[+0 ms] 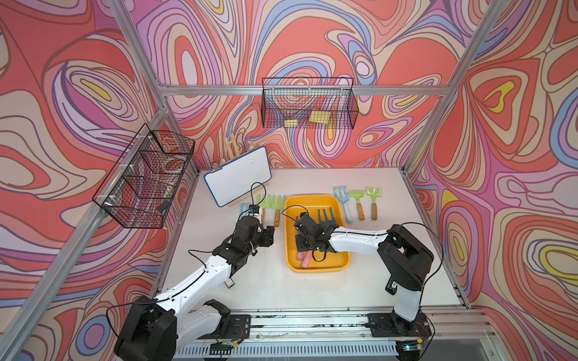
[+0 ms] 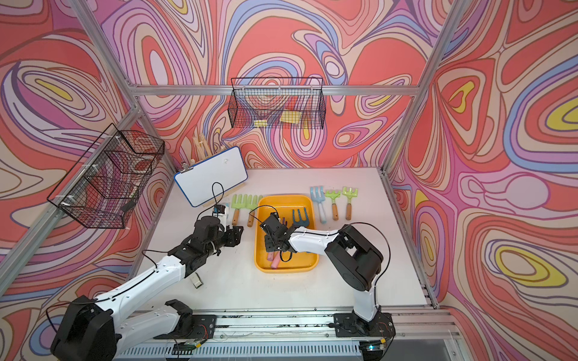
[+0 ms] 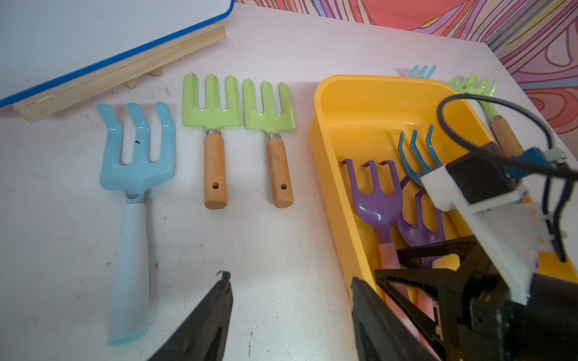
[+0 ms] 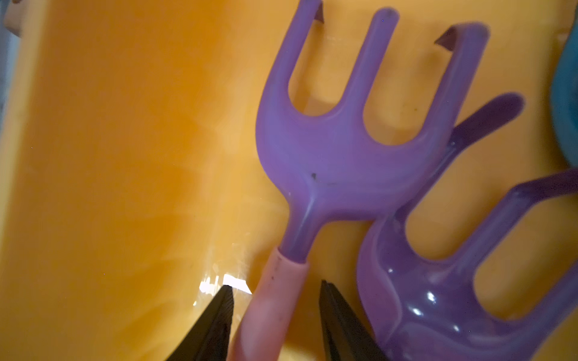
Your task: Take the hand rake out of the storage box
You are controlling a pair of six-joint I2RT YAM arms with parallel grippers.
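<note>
An orange storage box [image 1: 318, 267] holds two purple hand rakes [image 3: 377, 204] with pink handles [image 4: 271, 300] and a teal rake [image 3: 418, 156]. My right gripper is inside the box, its fingers part open on either side of the upper purple rake's pink handle; contact is unclear. My left gripper hangs open over the table just left of the box, nothing between its fingers.
Light blue [image 3: 137, 174] and green rakes [image 3: 213, 114] lie left of the box, more behind its right side. A whiteboard [image 1: 237, 174] stands at back left. Wire baskets [image 1: 310, 105] hang at back and left.
</note>
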